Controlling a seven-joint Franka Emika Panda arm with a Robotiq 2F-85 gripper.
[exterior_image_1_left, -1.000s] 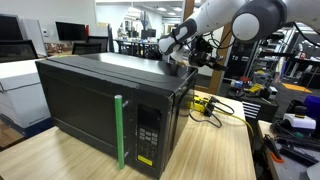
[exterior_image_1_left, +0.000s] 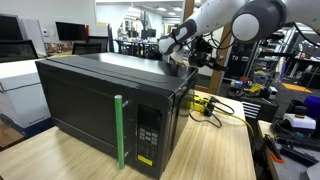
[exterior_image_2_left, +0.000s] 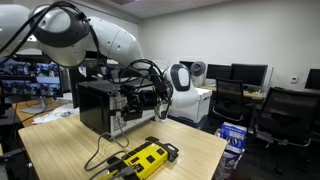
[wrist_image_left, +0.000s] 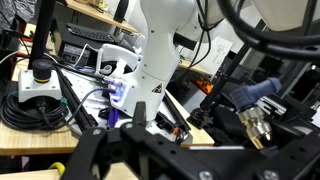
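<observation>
A black microwave (exterior_image_1_left: 95, 105) stands on the wooden table, with a green strip (exterior_image_1_left: 119, 132) upright on its front. My arm comes in from the upper right, and my gripper (exterior_image_1_left: 180, 60) is close to the microwave's far right top edge. It is open, though its fingers are small and dark there; I cannot tell whether it touches the microwave. In the second exterior view, the arm and its cables cover part of the microwave (exterior_image_2_left: 92, 97). The wrist view shows dark mounting parts along the bottom, without clear fingertips.
A yellow device (exterior_image_2_left: 145, 160) with cables lies on the table beside the microwave. Bare wood (exterior_image_2_left: 195, 143) shows to its right. Black office chairs (exterior_image_2_left: 284, 112) stand beyond the table. Coiled black cables (wrist_image_left: 38, 108) appear in the wrist view.
</observation>
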